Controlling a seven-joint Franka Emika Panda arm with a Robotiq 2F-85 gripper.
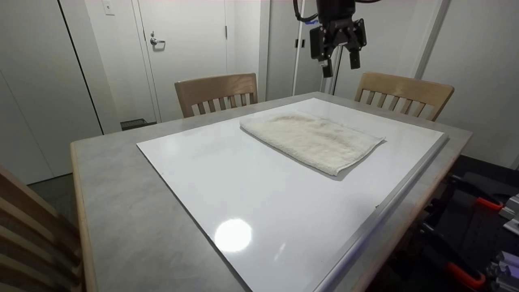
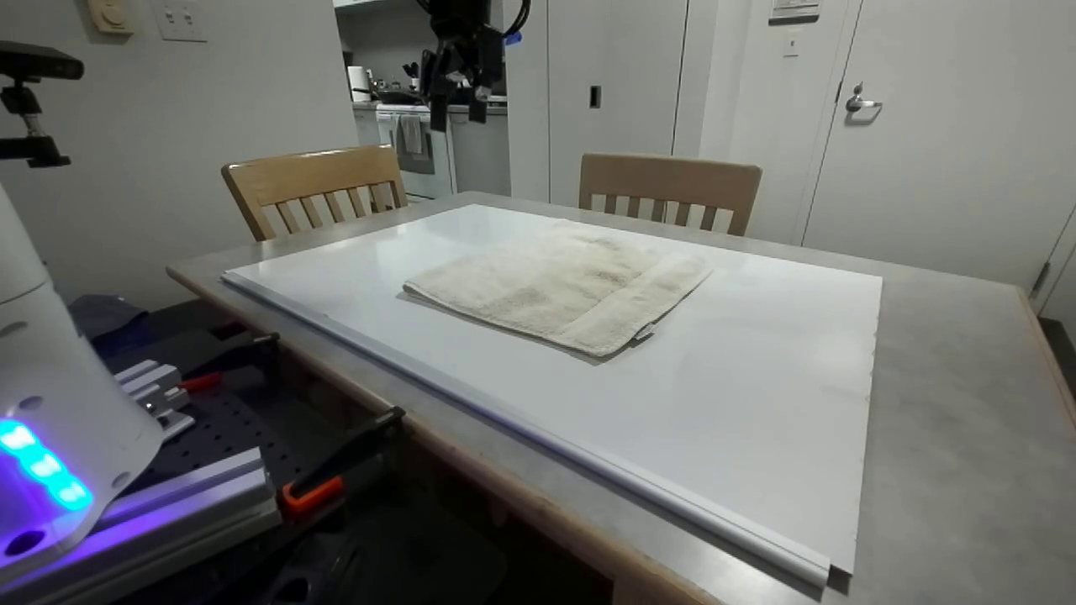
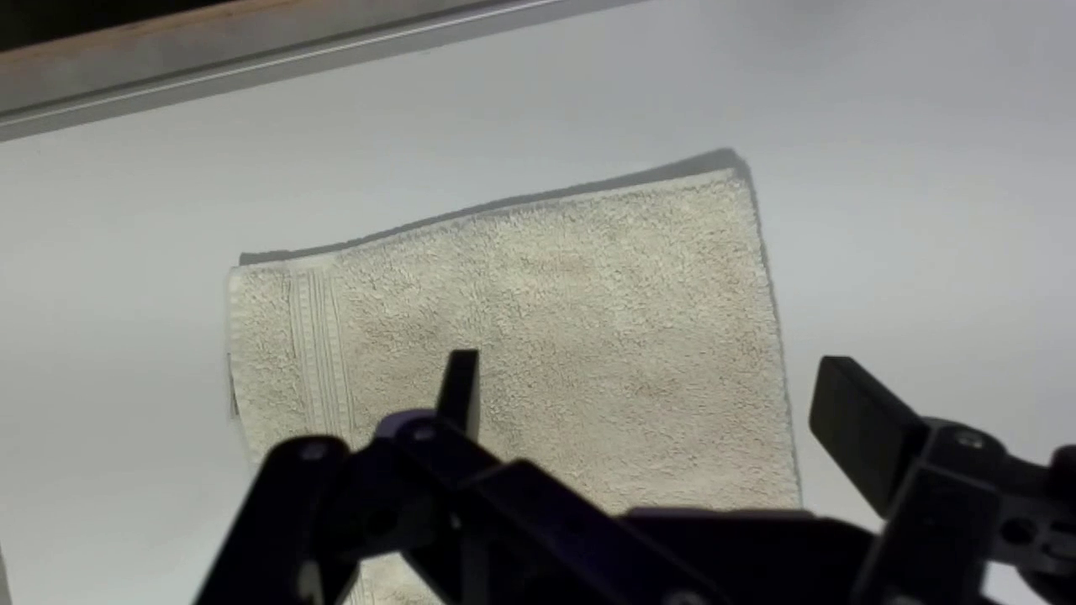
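A cream towel lies folded on the white board. A striped woven band runs along one side of the towel in the wrist view, and its lower part is hidden behind my gripper. High above the board, clear of the cloth, my gripper is open with nothing between its fingers. From the wrist, one of the fingers shows over the towel, while the other stands over bare board just past the towel's edge.
The board rests on a grey table and has a metal rail along one long edge. Wooden chairs stand around the table. Clamps with orange handles sit beside the robot's base. Around the towel the board is bare.
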